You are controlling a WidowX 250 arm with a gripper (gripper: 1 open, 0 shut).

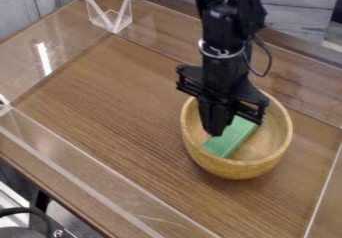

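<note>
My black gripper (214, 110) reaches down from the top of the camera view to just above a yellow bowl (243, 166) on the wooden table. It is shut, with nothing visible between its fingers. A green object (231, 139) lies inside the bowl, partly hidden behind the gripper.
The table (100, 132) is clear to the left and front of the bowl. A clear plastic piece (111, 12) stands at the back left. Cables run along the bottom left corner, and a grey surface shows at the back right.
</note>
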